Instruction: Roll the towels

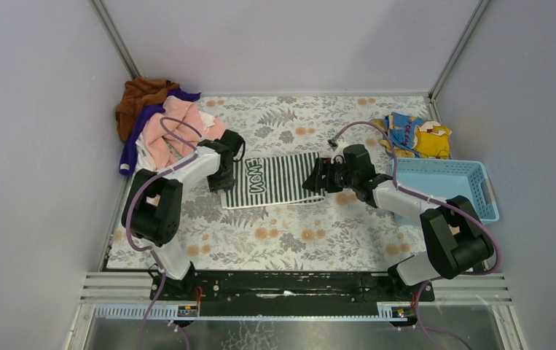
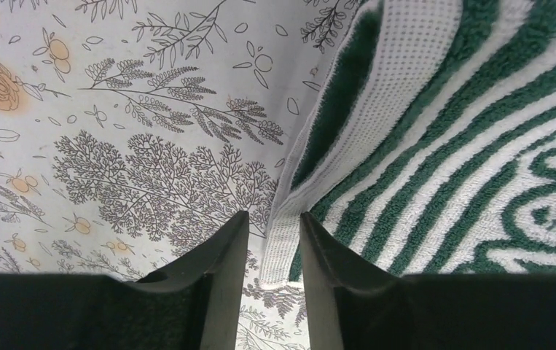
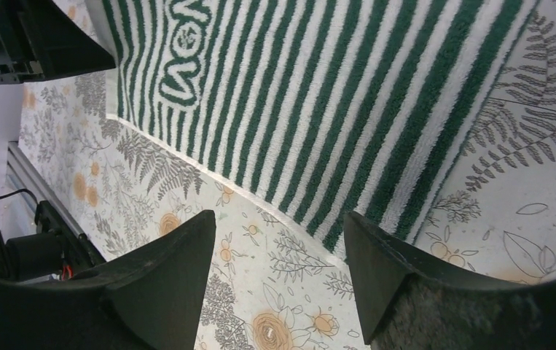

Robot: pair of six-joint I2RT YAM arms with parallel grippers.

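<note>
A green-and-white striped towel (image 1: 282, 181) with raised lettering lies folded and mostly flat in mid-table. At its left end is my left gripper (image 1: 221, 184). In the left wrist view, the fingers (image 2: 225, 251) of that gripper stand apart, either side of the towel's white-edged corner (image 2: 283, 251); the folded layers gape a little above there. Over the towel's right end, my right gripper (image 1: 312, 184) is open. The right wrist view shows the gap of this gripper beside the towel's near corner, with one fingertip (image 3: 355, 226) overlapping that corner in view.
Brown, purple and pink cloths (image 1: 169, 127) are heaped at the back left. At the back right lie blue and yellow towels (image 1: 420, 137), with a light blue basket (image 1: 442, 164) in front of them. The patterned table is clear before and behind the striped towel.
</note>
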